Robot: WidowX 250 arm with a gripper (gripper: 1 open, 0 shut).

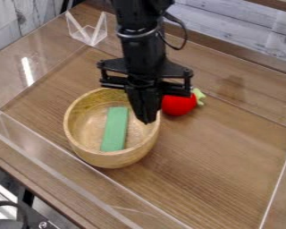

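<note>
A wooden bowl (88,143) holds a green block (114,130) at the lower left of the table. The black arm reaches down from the top, and its gripper (146,106) hangs over the bowl's back right rim, shut, with nothing visible between its fingers. A red tomato-like object (181,105) with a green stem lies just right of the gripper, behind it and partly hidden by it.
The wooden table (217,170) is clear at the right and front right. A clear plastic piece (88,29) stands at the back left. White walls border the left and back; dark cables show at the bottom left.
</note>
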